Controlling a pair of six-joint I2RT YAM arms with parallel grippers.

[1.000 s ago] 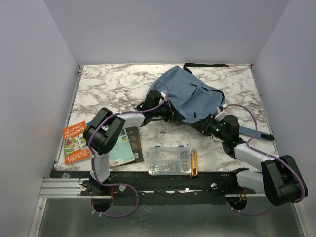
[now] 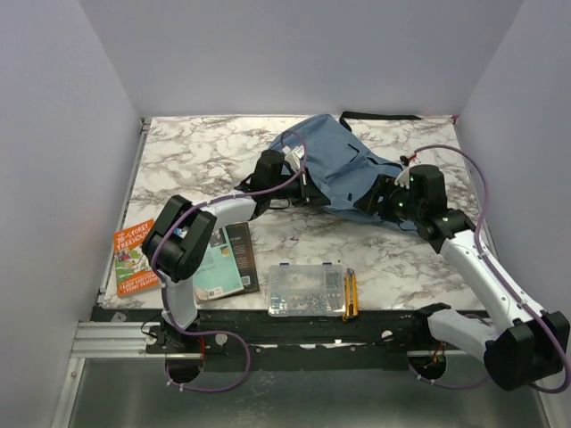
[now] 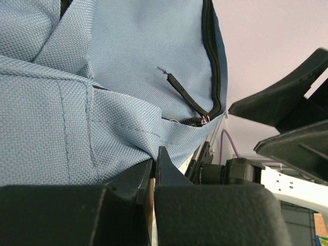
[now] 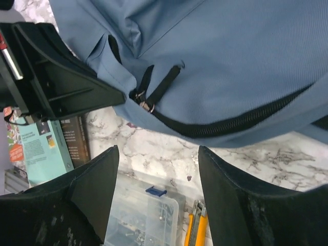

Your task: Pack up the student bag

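Note:
The blue-grey bag (image 2: 335,156) lies across the back middle of the marble table, its black zipper (image 4: 215,128) running along the near edge. My left gripper is shut at that edge, with the cloth gathered at its fingertips beside the zipper pull (image 3: 184,93). To its right, my right gripper (image 2: 372,196) stands open over the bag's near right part; in the right wrist view its spread fingers (image 4: 92,197) have nothing between them. On the left lie an orange Treehouse book (image 2: 134,259), a teal book (image 2: 217,270) and a dark book (image 2: 241,254).
A clear plastic case (image 2: 303,290) holding small items sits at the front middle, with yellow-orange cutters (image 2: 351,294) against its right side. A black strap (image 2: 384,116) stretches along the back edge. Bare marble shows at the back left and front right.
My right gripper has moved back over the bag's right side, away from the near edge, its arm now further right. The left gripper shifted slightly.

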